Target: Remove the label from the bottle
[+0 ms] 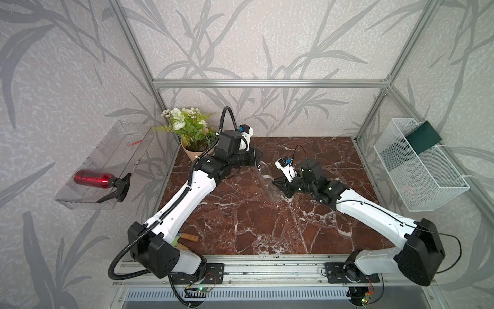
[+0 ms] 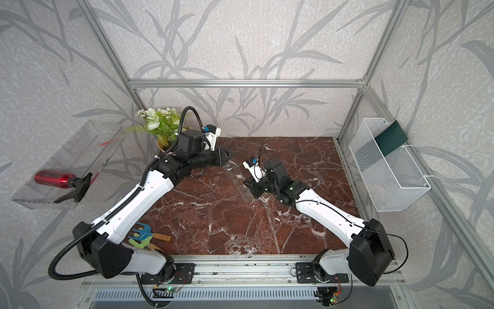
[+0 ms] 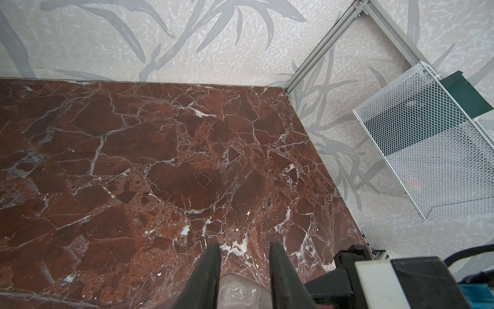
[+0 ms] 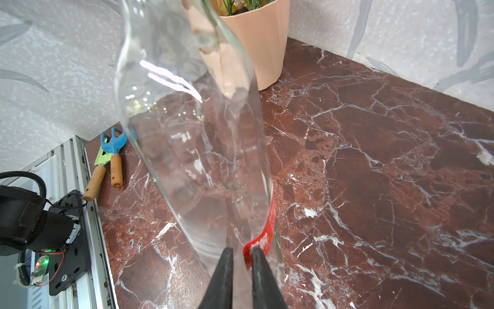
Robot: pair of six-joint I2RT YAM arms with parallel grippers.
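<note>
A clear bottle (image 4: 198,149) hangs tilted above the table, its neck toward my left gripper (image 1: 258,156). In the left wrist view, the left fingers (image 3: 208,275) are shut on the bottle's neck (image 3: 243,293). A narrow red label (image 4: 265,234) shows along the bottle's lower right side, its near edge by the right fingertips. My right gripper is part open at the bottle's lower body, a gap between its two fingers. Whether either finger touches the label cannot be told. From above, the right gripper (image 1: 282,186) stands beside the bottle (image 1: 265,177).
A flower pot (image 4: 262,41) stands at the back left, behind the left arm. Garden tools (image 2: 146,234) lie at the front left. A white mesh basket (image 1: 422,164) hangs on the right, a clear bin (image 1: 97,159) on the left. Elsewhere the marble table (image 1: 252,226) is bare.
</note>
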